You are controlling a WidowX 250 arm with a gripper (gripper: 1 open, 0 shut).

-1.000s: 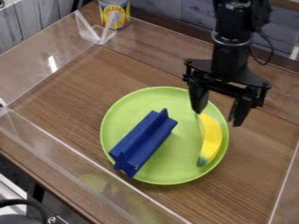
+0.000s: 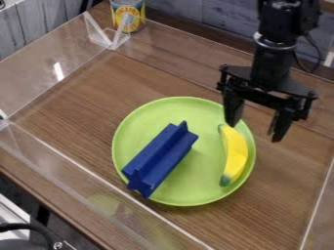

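Note:
A black gripper [image 2: 255, 119] hangs over the right side of the green plate [image 2: 144, 127], its two fingers spread open above the table, one near the upper end of a yellow banana [image 2: 236, 154]. A long blue block [image 2: 159, 164] lies on the left part of the plate, beside the banana, with bare plate between them.
A can [image 2: 128, 16] stands at the back left. The wooden table [image 2: 72, 117] is clear left of the plate and to its right. Transparent walls run along the left edge.
The gripper has shifted slightly to the right over the last second and turned a little. The plate, banana and blue block look unmoved.

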